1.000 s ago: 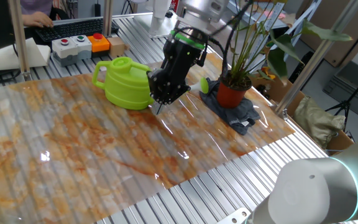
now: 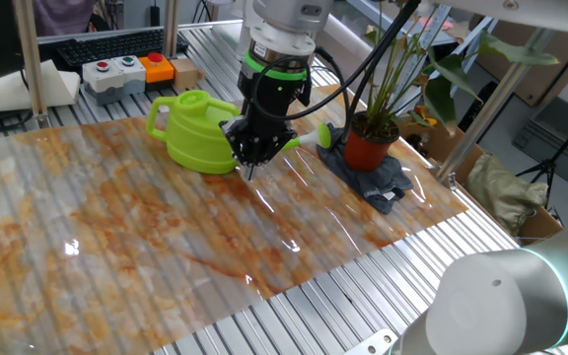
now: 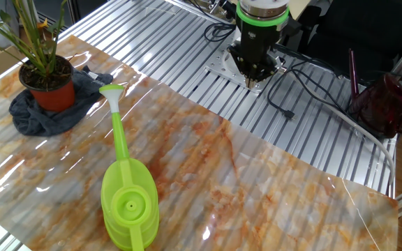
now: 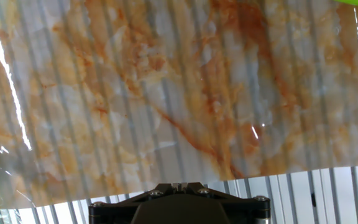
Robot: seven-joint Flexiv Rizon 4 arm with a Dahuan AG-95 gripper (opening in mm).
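A light green watering can (image 3: 130,192) stands upright on the marbled sheet, its spout pointing towards the plant. In exterior view 1 my gripper (image 2: 250,163) hides part of the can (image 2: 200,138) and spout. Exterior view 2 shows the gripper (image 3: 251,78) well apart from the can, above the bare metal slats. Its fingers come together in a narrow point, shut, with nothing visible between them. At the bottom of the wrist view the gripper faces the sheet's edge; only a green sliver shows in the top right corner.
A potted plant (image 2: 367,148) sits on a dark cloth (image 2: 381,184) near the spout. A dark red watering can (image 3: 382,104) and loose cables (image 3: 285,104) lie beyond the sheet. Button boxes (image 2: 114,79) stand at the back left. Much of the marbled sheet (image 2: 97,251) is clear.
My hand has swung from a slant to nearly upright, its upper part moving left while the fingertips stayed almost in place. The watering can and plant have not moved. A person's hand has left the keyboard.
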